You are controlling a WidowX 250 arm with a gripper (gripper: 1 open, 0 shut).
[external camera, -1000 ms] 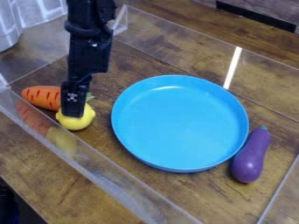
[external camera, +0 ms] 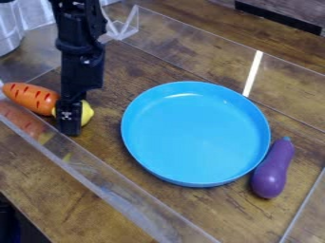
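Observation:
The black gripper is lowered at the left over a yellow object, which it largely hides, just right of an orange carrot. Whether its fingers are closed on the yellow object cannot be told from this view.
A large blue plate fills the centre-right. A purple eggplant lies to its right. Clear plastic walls border the wooden surface, and a white pot-like object stands at the top left.
The gripper has moved slightly left and down around the yellow object, which now shows less and sits a little higher in the view. The carrot appears shifted slightly.

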